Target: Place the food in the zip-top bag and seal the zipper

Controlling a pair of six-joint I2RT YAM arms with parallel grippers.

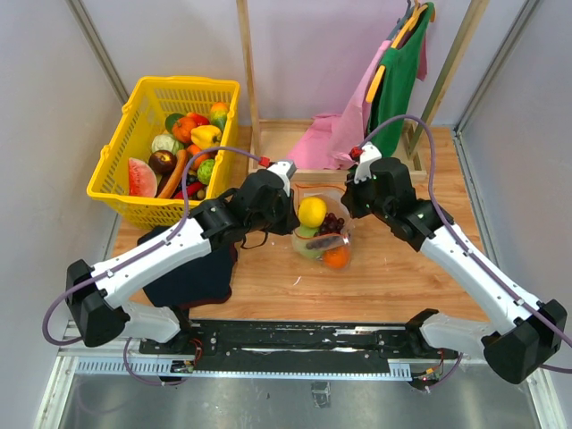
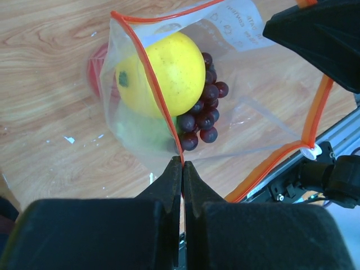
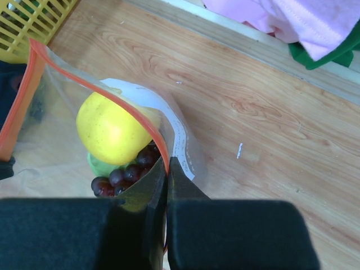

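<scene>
The clear zip top bag with an orange-red zipper rim hangs between my two arms, its mouth spread open. Inside lie a yellow fruit, dark grapes, something pale green and an orange at the bottom. My left gripper is shut on the bag's rim, the orange edge running down between its fingertips. On the opposite side my right gripper is likewise shut on the rim. Both grippers are above the table.
A yellow basket full of toy produce stands at the back left. Dark cloth lies under the left arm. Behind the bag is a wooden rack with pink and green garments. Table to the right is clear.
</scene>
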